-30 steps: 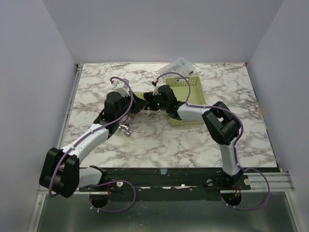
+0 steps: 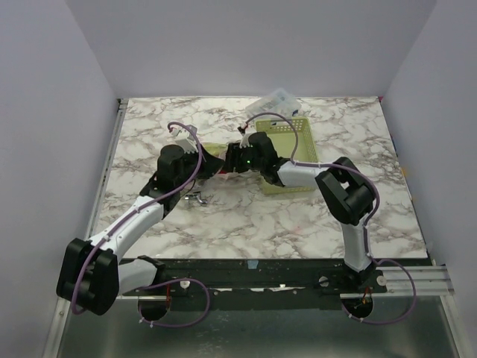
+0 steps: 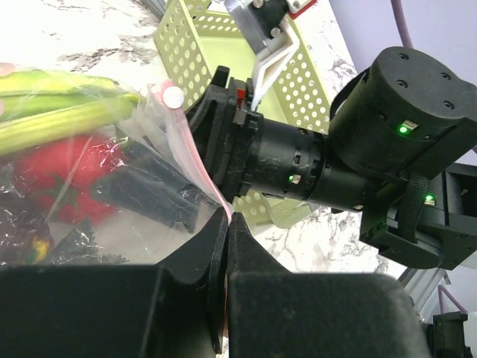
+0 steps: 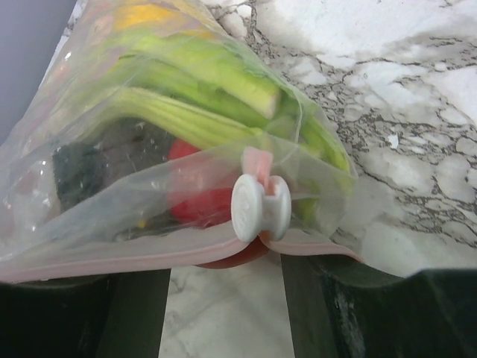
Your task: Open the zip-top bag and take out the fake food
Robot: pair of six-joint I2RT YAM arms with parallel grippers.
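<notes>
A clear zip top bag (image 4: 97, 194) with a pink zip edge lies below both arms in the middle. Through its plastic show green celery stalks (image 4: 186, 123), a red food piece (image 4: 197, 198) and dark pieces. My left gripper is shut on the bag's pink edge, which runs between its fingertips. A white zip slider (image 4: 261, 209) sits on the zip line, just beyond my right gripper. Its fingers stand part open, with bare marble showing between the fingers and the slider in front of the gap. From above, both grippers nearly meet and cover much of the bag.
Right of the bag stands a light green basket (image 2: 304, 134), partly under my right arm. A clear plastic container (image 2: 276, 103) lies behind it. The marble table is free at the front and along the right side.
My right gripper has shifted slightly right and toward the front. The left arm has moved a little left, and a bit of red now shows between the two grippers.
</notes>
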